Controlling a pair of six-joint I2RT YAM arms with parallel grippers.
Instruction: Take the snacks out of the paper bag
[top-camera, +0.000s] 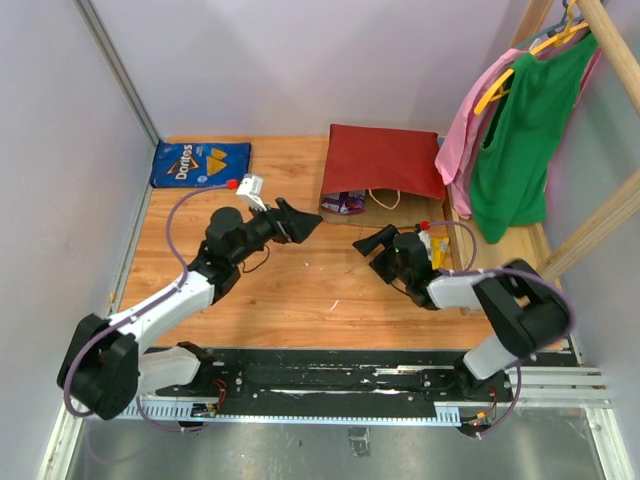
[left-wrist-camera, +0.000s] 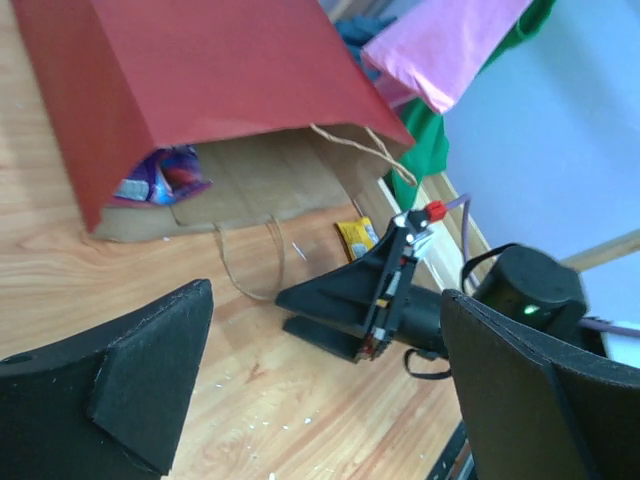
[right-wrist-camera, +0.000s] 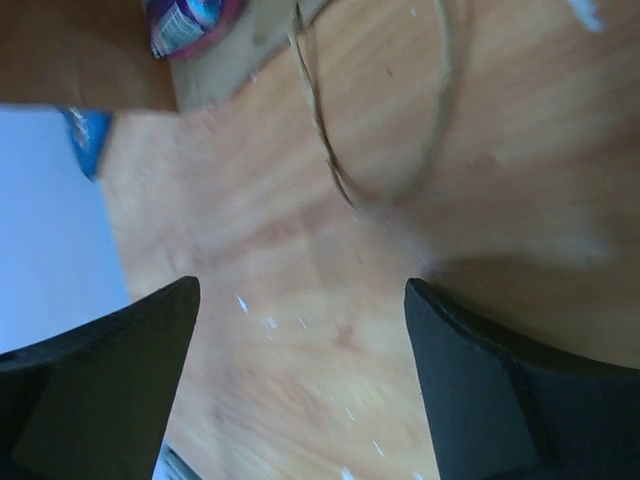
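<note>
The paper bag (top-camera: 382, 157) lies on its side at the back, red with a tan interior, its opening facing the front and a purple snack pack (top-camera: 344, 201) inside. My left gripper (top-camera: 300, 222) hangs open just front-left of the opening, empty. My right gripper (top-camera: 368, 254) is low in front of the bag beside a looped rope handle (right-wrist-camera: 320, 130) that lies on the wood, its fingers apart with nothing between them. A blue Doritos bag (top-camera: 200, 165) lies at the back left. A yellow pack (left-wrist-camera: 357, 238) lies right of the bag, partly behind my right arm in the top view.
A wooden clothes rack (top-camera: 600, 220) with green and pink tops (top-camera: 520, 150) stands along the right side. The wooden floor (top-camera: 190, 260) is otherwise clear at the left and centre.
</note>
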